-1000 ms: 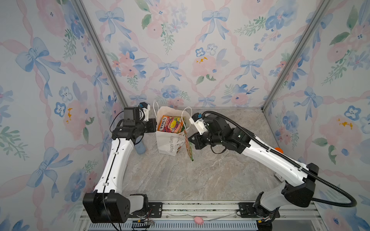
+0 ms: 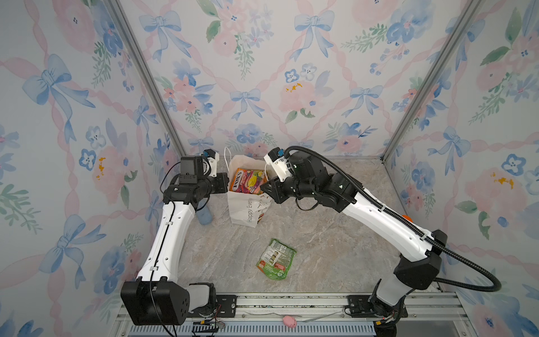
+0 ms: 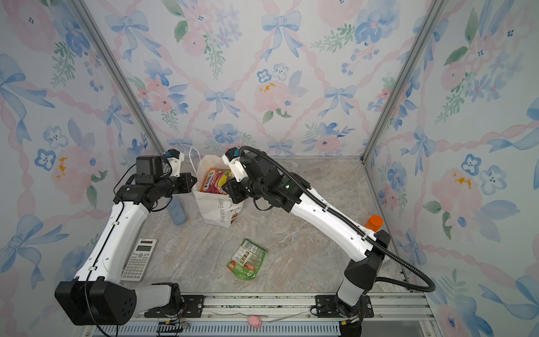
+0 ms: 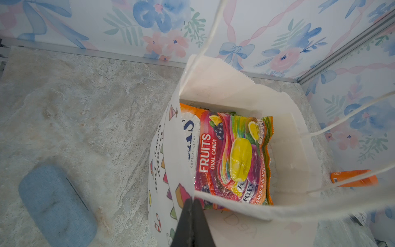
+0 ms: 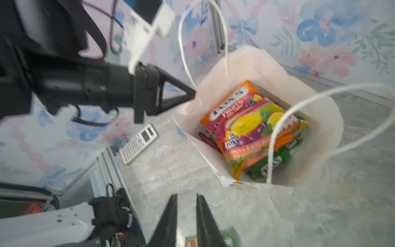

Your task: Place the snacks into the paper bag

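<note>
The white paper bag [image 2: 244,210] stands open at the left-centre of the table. Inside it lies a Fox's Fruits candy packet [image 4: 230,160], with a dark green packet [image 5: 271,164] partly under it. A green snack pouch [image 2: 276,259] lies flat on the table in front of the bag. At the bag's left rim, my left gripper is shut; its tips touch the paper edge, and whether paper is pinched between them is unclear. My right gripper hovers at the bag's front right, fingers parted and nothing between them.
A blue case [image 4: 57,205] lies left of the bag and a calculator [image 3: 139,259] by the left arm. An orange-topped item [image 3: 374,223] stands at the far right, behind the right arm. The table's middle and right are mostly clear. Thin bag handles [image 5: 284,127] arch above the opening.
The green pouch, earlier hanging from my right gripper at the bag's right side, now lies on the table. The right gripper has opened and shifted slightly left. The left arm has stayed still.
</note>
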